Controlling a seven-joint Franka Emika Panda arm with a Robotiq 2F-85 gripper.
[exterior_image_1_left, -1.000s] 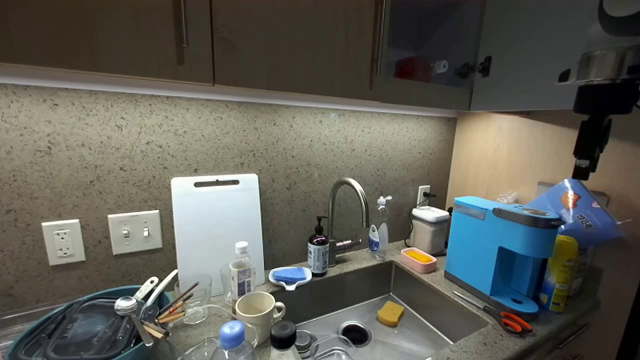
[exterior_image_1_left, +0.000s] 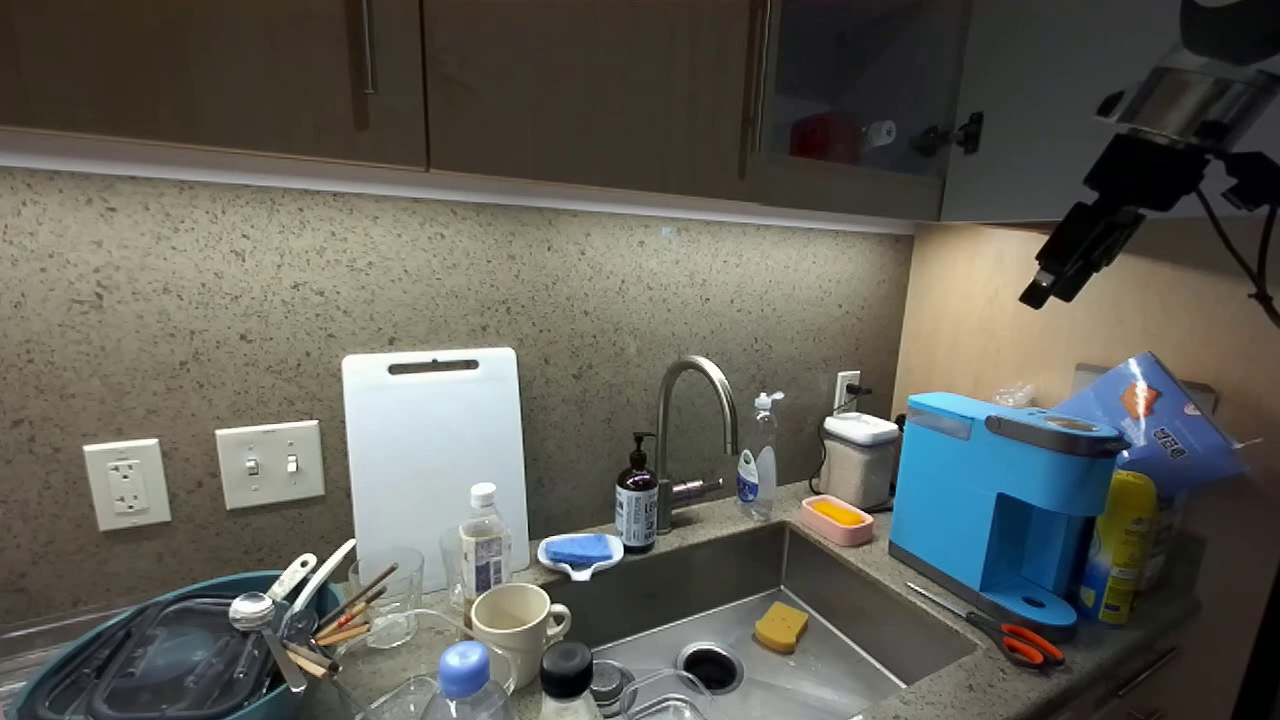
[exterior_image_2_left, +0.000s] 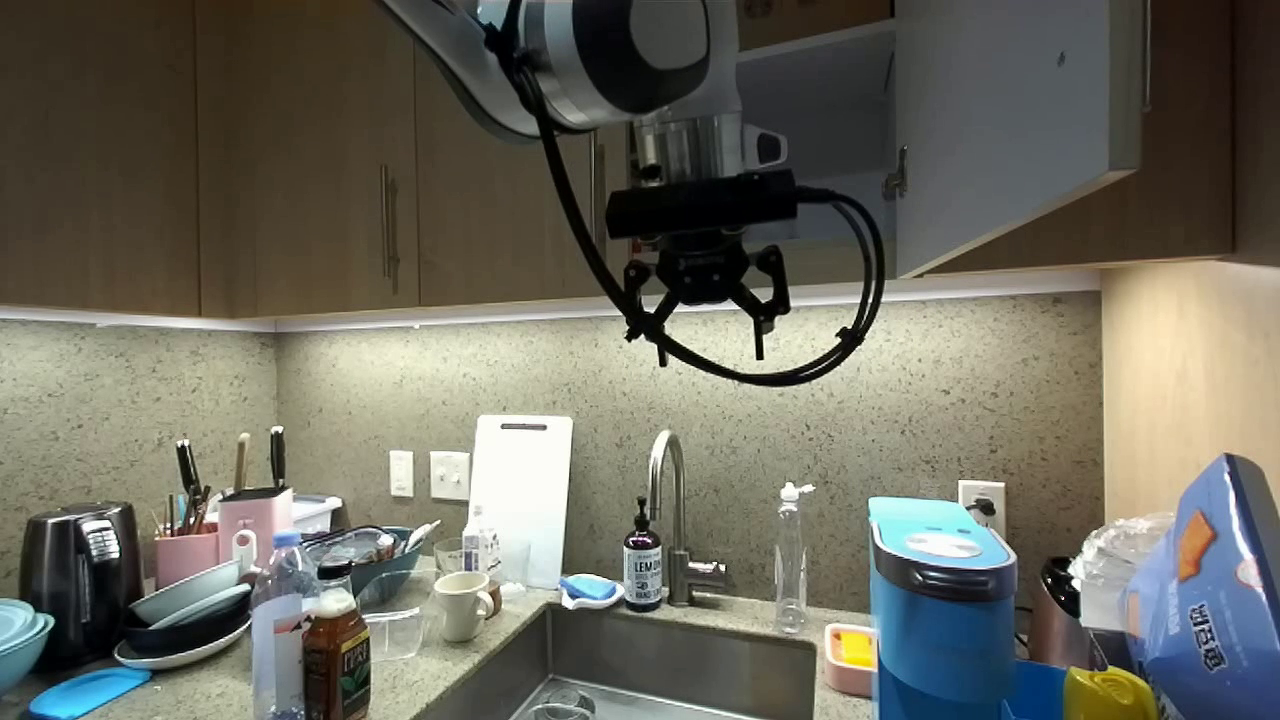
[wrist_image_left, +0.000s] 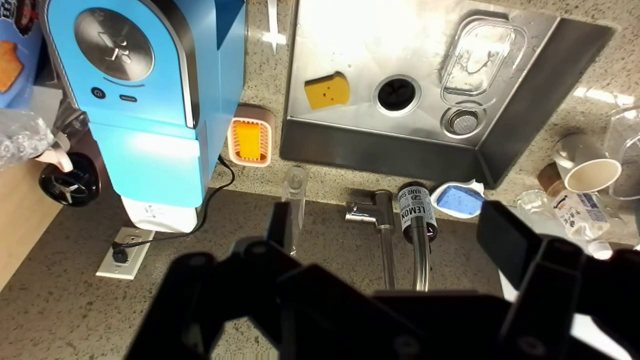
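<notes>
High above the counter hangs my gripper (exterior_image_2_left: 710, 350), its two fingers spread apart and nothing between them. In the wrist view the dark fingers (wrist_image_left: 510, 235) show wide apart over the scene, with the faucet (wrist_image_left: 387, 240) and soap bottle (wrist_image_left: 418, 213) seen far beyond. Exterior view 1 has the gripper in the upper right, above the blue coffee machine (exterior_image_1_left: 948, 486) and clear of it. A yellow sponge (exterior_image_1_left: 781, 626) lies in the steel sink (exterior_image_1_left: 840, 594). A blue sponge (exterior_image_1_left: 579, 550) rests in a white dish behind the sink's left end.
One upper cabinet door (exterior_image_2_left: 1008, 132) stands open close to the arm. Orange-handled scissors (exterior_image_1_left: 1020, 642) lie before the coffee machine. A cream mug (exterior_image_1_left: 513, 622), several bottles and a teal dish basin (exterior_image_1_left: 252, 588) crowd the left counter. Air above the sink is free.
In exterior view 1 my gripper has moved left and up and now tilts, its fingertips toward the lower left. It hung nearly straight down before. The counter items look unmoved.
</notes>
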